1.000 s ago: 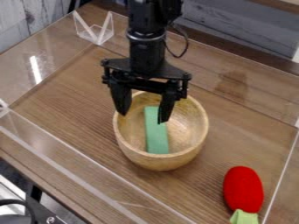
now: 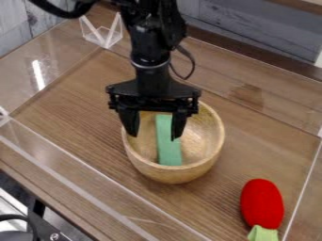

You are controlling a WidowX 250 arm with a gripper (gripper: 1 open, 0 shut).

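Observation:
My black gripper (image 2: 152, 111) stands open over the back part of a tan bowl (image 2: 174, 168), its fingers reaching down on the left near the bowl's rim and on the right by the green object. Inside the bowl lies a long green object (image 2: 168, 141), partly hidden at its top by the gripper. Whether the fingers touch the bowl or the green object, I cannot tell.
A red object with a pale green end (image 2: 262, 207) lies at the front right. A clear plastic piece (image 2: 101, 28) is at the back left. The wooden table (image 2: 63, 113) is otherwise mostly bare, with a dark gap and cable at the lower left edge.
My gripper has shifted slightly left and the arm's angle has changed a little. The bowl and the red object look much the same.

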